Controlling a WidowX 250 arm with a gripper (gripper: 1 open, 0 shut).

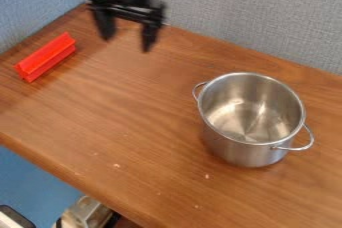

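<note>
My black gripper (126, 22) is blurred at the top left, above the table's back part, open, with its two fingers apart. A red bar-shaped object (47, 57) lies at the table's left side, below and left of the gripper. A steel pot (247, 137) with two wire handles stands on the right half of the table and looks empty.
The wooden table (134, 142) is clear in its middle and front. Grey padded walls (241, 12) border the back and left. A blue floor and some metal hardware show beyond the lower left edge.
</note>
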